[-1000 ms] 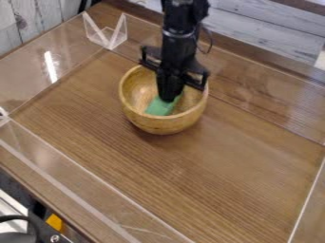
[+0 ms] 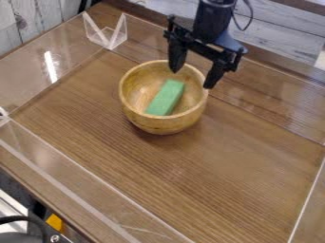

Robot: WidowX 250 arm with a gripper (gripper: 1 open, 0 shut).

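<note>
A round wooden bowl (image 2: 140, 84) sits on the wooden table, upper middle, with a green block (image 2: 164, 97) lying inside it. Just above the bowl's back rim hangs the black gripper (image 2: 200, 63), its fingers spread open with nothing seen between them, one toward the bowl's back, the other to the right over the table.
A clear V-shaped object (image 2: 106, 34) stands at the back left. The wooden table (image 2: 191, 190) is clear in front and to the right of the bowl. A pale back edge runs along the top right, and cables lie at the left edges.
The gripper was down in the bowl over the green block, and is now higher and further back. It now sits higher than a second ago. The block remains in the bowl.
</note>
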